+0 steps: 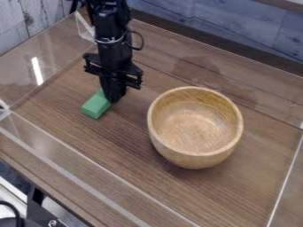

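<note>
A green bar [96,106] lies on the wooden table left of centre, its far part hidden behind my black gripper [109,90], which is low over it. Whether the fingers are open or shut on it is hard to tell. A large round tan bowl [194,124] sits to the right, apart from the gripper.
The bare table [130,186] is clear in front and at the back right. The table's edges show at the far left and far right, with clear plastic and cables along the left side.
</note>
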